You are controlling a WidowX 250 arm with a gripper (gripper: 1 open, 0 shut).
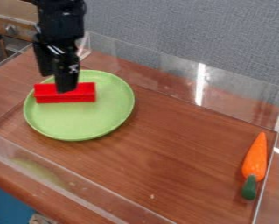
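My black gripper (55, 70) hangs over the left part of the green plate (94, 118), its fingers open and reaching down to just above or beside a red rectangular block (80, 93) lying on the plate. Whether the fingertips touch the block is hard to tell from this single view. An orange carrot with a green top (254, 164) lies at the right of the wooden surface.
Clear low walls edge the wooden surface (165, 157), with a grey wall (188, 44) behind. The middle and front right of the surface are free. A wooden box is partly visible at the back left.
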